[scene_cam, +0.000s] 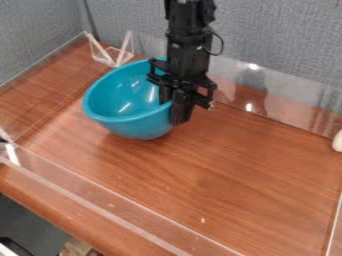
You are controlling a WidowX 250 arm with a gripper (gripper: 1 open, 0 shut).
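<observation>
A large turquoise bowl (123,105) is on the left half of the wooden table, a little tilted. My black gripper (174,95) is at the bowl's right rim, shut on it. The fingertips are partly hidden against the bowl.
A white rack-like object (110,50) stands behind the bowl at the back left. A small white object (337,140) is at the far right edge. Clear strips run along the table's front and back. The right and front of the table are otherwise clear.
</observation>
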